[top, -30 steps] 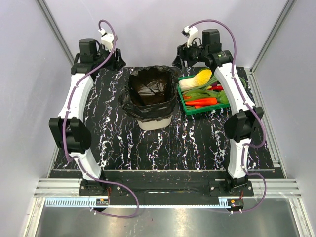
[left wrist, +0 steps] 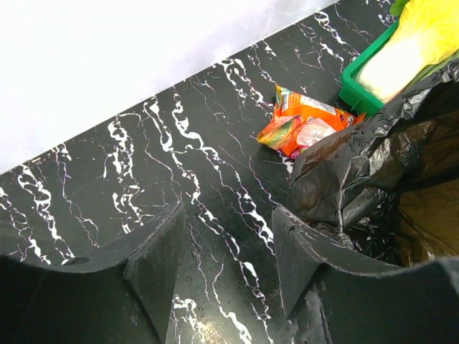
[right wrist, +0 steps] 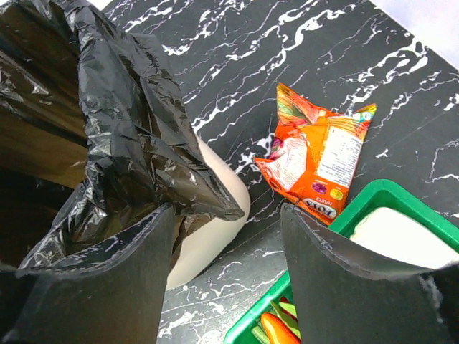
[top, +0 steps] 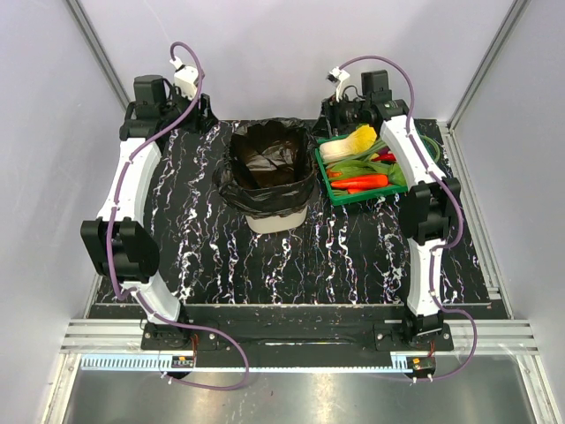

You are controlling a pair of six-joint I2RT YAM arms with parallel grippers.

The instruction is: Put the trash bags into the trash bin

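Note:
The bin is lined with a black bag and stands mid-table. An orange snack packet lies on the marble top behind it, beside the green tray, seen in both wrist views and hidden in the top view. My left gripper hangs open at the back left of the bin, empty. My right gripper is open above the back right of the bin, with the packet ahead of it in the right wrist view.
A green tray of vegetables stands right of the bin. The table is clear at the left and in front. A white wall runs along the back.
Both grippers have shifted slightly: the left a little leftward, the right a little down in the top view. The bin and tray look unchanged.

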